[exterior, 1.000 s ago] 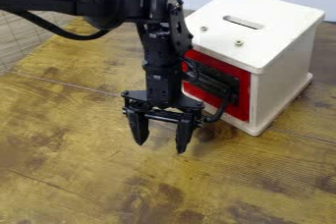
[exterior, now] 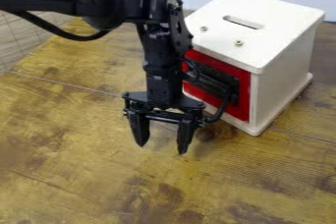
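Note:
My black gripper (exterior: 163, 136) hangs in the middle of the view, fingers pointing down and spread apart, with nothing between them. It is in front of and left of a white box (exterior: 282, 71) that has a slotted, sloping top with two round fittings. The box's front carries a red panel (exterior: 205, 95) with a dark part on it, partly hidden behind my arm and its cable.
The wooden table (exterior: 92, 169) is bare in the foreground and to the left. A pale tiled surface (exterior: 20, 41) shows beyond it at the upper left.

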